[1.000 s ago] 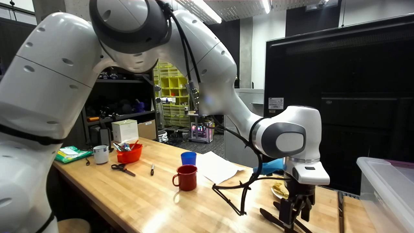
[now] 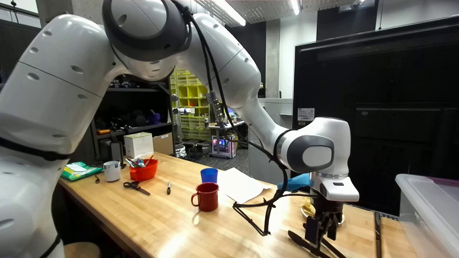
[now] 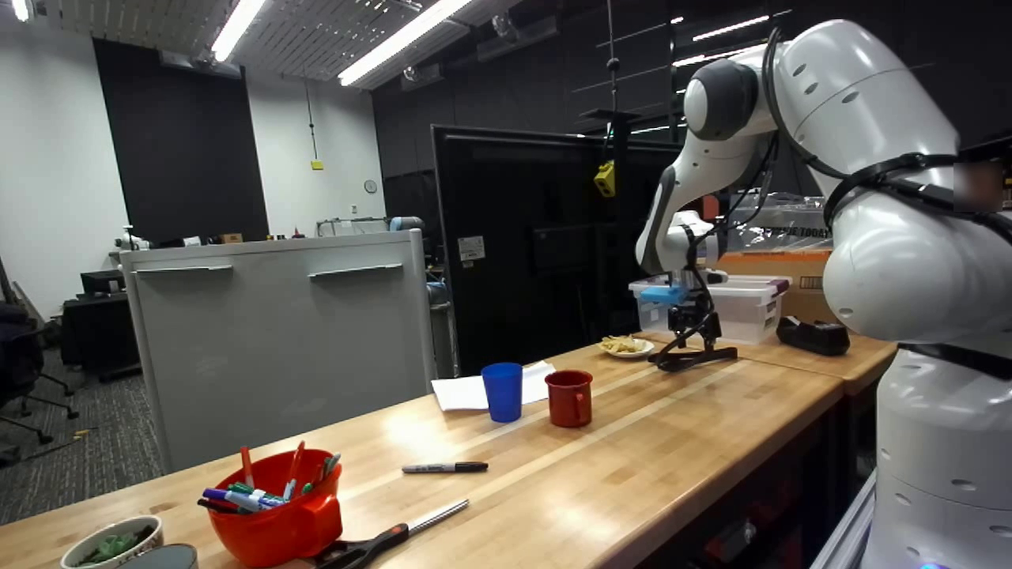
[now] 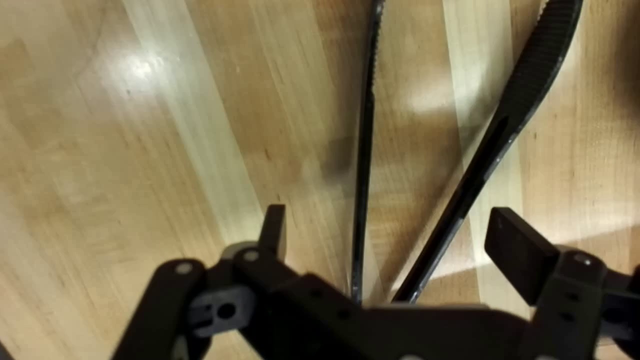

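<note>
Black tongs [image 4: 363, 156] lie on the wooden table with their two arms spread in a narrow V. In the wrist view one arm is thin and nearly upright, while the other slants to the upper right and ends in a broad ribbed tip. My gripper is open above them. Both tong arms pass through the gap between its fingers, touching neither as far as I can see. The joined end of the tongs is hidden behind the gripper body. Exterior view 1 shows the gripper [image 2: 322, 231] low over the tongs at the right.
A plate of yellow food [image 3: 626, 347] sits close behind the gripper. Farther along stand a red mug [image 2: 207, 197], a blue cup [image 2: 209, 175] and white paper [image 2: 241, 185]. A clear plastic bin [image 2: 426, 215] is at the right. The table's middle front is free.
In exterior view 1 my gripper has shifted a little to the left and slightly up the image. The tongs and the other table items look unmoved.
</note>
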